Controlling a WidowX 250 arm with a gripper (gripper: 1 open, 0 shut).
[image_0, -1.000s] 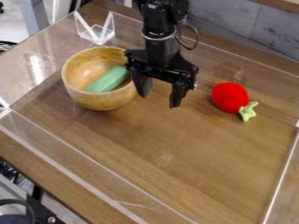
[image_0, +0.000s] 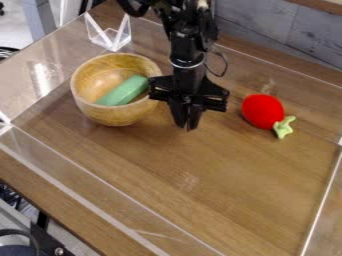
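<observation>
The black gripper (image_0: 190, 118) hangs low over the middle of the wooden table, just right of the bowl, its fingertips close together with nothing visible between them. A wooden bowl (image_0: 96, 74) at the left holds a green oblong object (image_0: 126, 90). To the right of the gripper lies a red object with a pale green top (image_0: 263, 109), apart from it.
The front of the table (image_0: 187, 190) is clear. A wooden and grey wall (image_0: 294, 40) runs along the back. A small white wire-like item (image_0: 110, 35) stands at the back left.
The gripper's fingertips have come from spread apart to close together near the table. The bowl and the red object have not visibly moved.
</observation>
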